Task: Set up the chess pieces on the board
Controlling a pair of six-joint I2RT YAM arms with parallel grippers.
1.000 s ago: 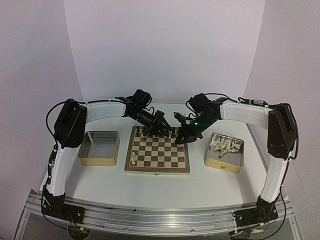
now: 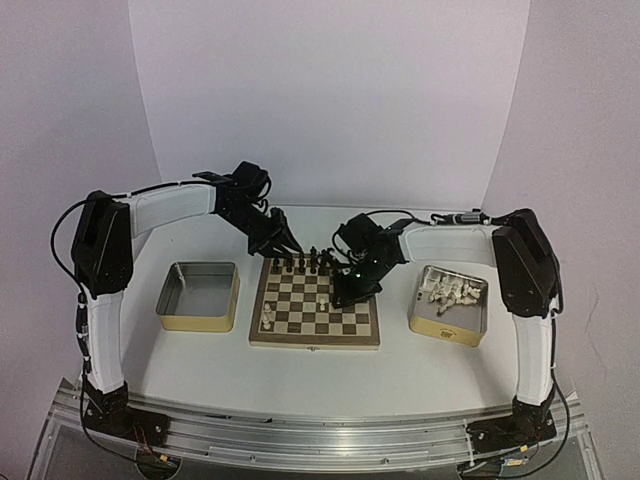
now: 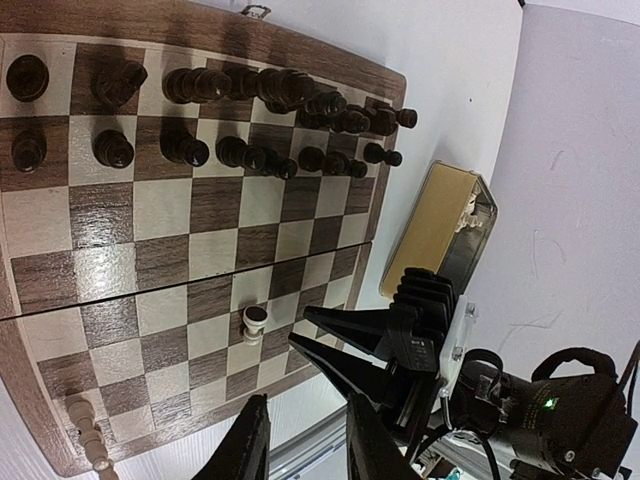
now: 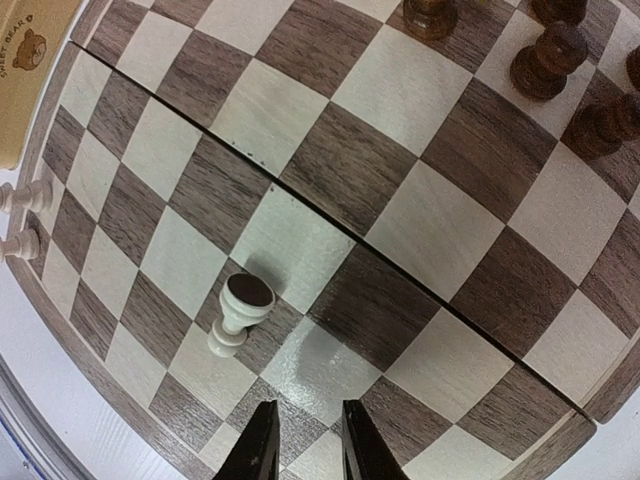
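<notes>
The chess board [image 2: 290,322] lies in the middle of the table. Dark pieces [image 3: 200,85] fill its far side in two rows. A white piece is on the near half with its brown felt base turned up toward the cameras; the left wrist view shows this white piece [image 3: 252,322] likewise. Two white pieces [image 2: 267,318] are at the near left corner. My right gripper is over the near half, fingers apart and empty, beside the overturned piece. Over the dark rows' left end, my left gripper [image 2: 298,252] has its fingers apart, nothing between them.
At the right, a tin [image 2: 447,332] holds a heap of white pieces [image 2: 452,290]. The left tin [image 2: 197,322] looks empty. The right gripper reaches across the board's right part, hiding some squares. Bare table [image 2: 300,385] lies in front of the board.
My right arm has moved left and nearer over the board. The left arm drew back left. A white piece now shows mid-board, left of the right gripper.
</notes>
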